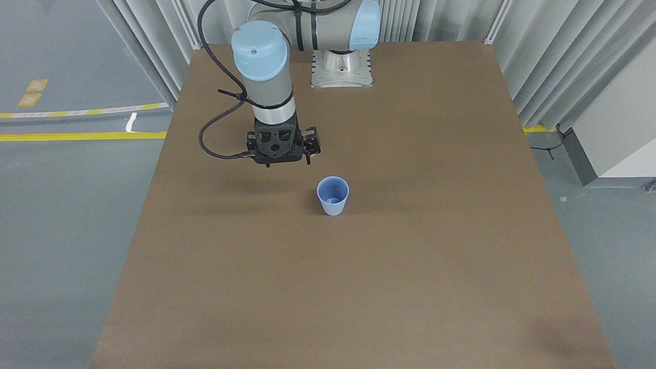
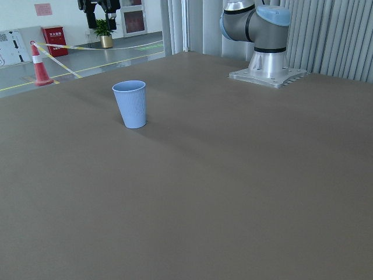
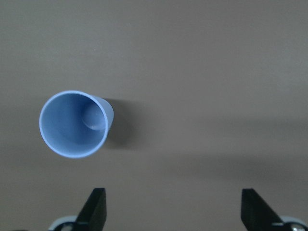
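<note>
A light blue cup [image 1: 332,198] stands upright on the brown table [image 1: 430,264], and also shows in the left view [image 2: 131,108]. My gripper [image 1: 287,161] hangs above the table, behind and to the left of the cup in the front view, apart from it. In the wrist view the cup [image 3: 72,125] is left of centre, while the gripper's two fingers [image 3: 94,211] stand wide apart at the bottom edge with nothing between them.
The arm's base [image 1: 341,74] is at the back of the table, near grey curtains. The tabletop around the cup is otherwise clear. A traffic cone [image 2: 41,70] and a red bin stand beyond the table.
</note>
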